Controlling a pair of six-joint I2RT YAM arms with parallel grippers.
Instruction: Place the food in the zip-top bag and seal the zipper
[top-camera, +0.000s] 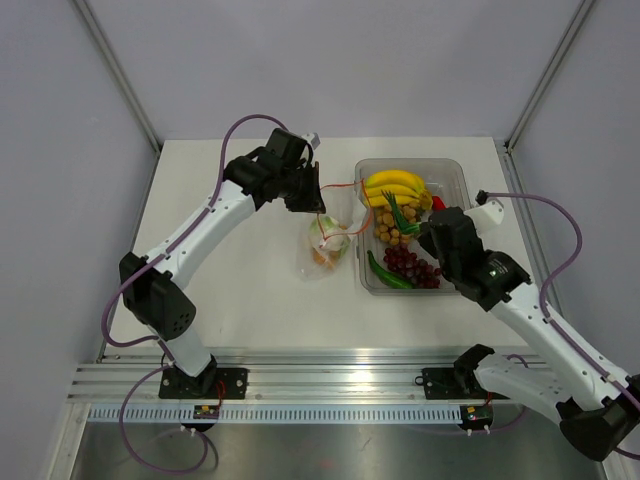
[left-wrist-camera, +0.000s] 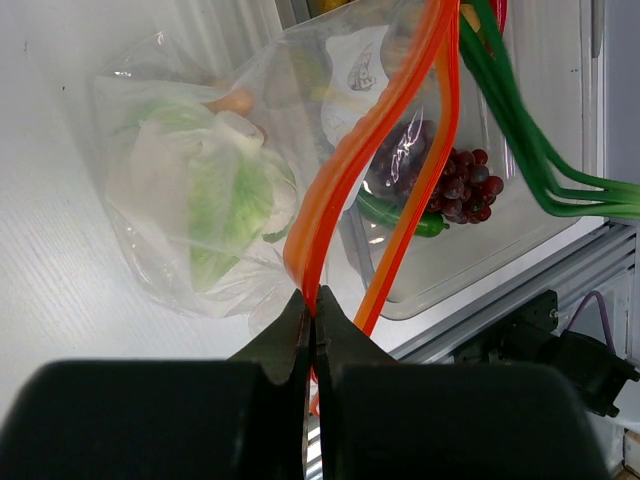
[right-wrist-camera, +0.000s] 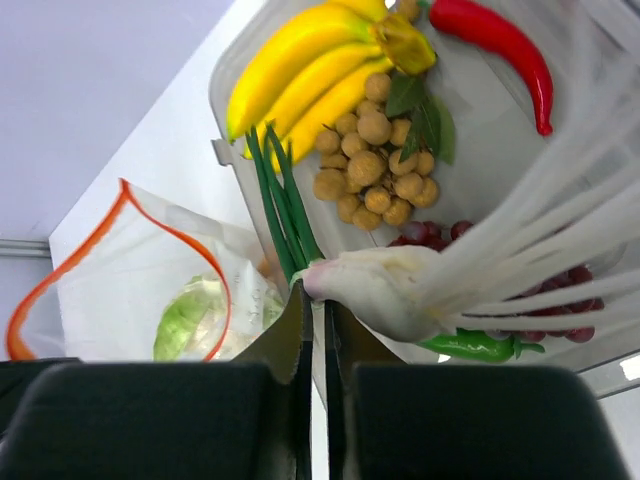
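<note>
A clear zip top bag with an orange zipper rim hangs partly open, leafy green and orange-brown food inside. My left gripper is shut on the bag's rim, as the left wrist view shows. A green onion, with green leaves and a white root end, is pinched in my right gripper. In the top view the right gripper is above the tray, to the right of the bag's mouth, and the onion's leaves point up and left toward the bag.
A grey tray right of the bag holds bananas, round brown fruit, a red chili, grapes and a green pepper. Bare white table lies left of and in front of the bag.
</note>
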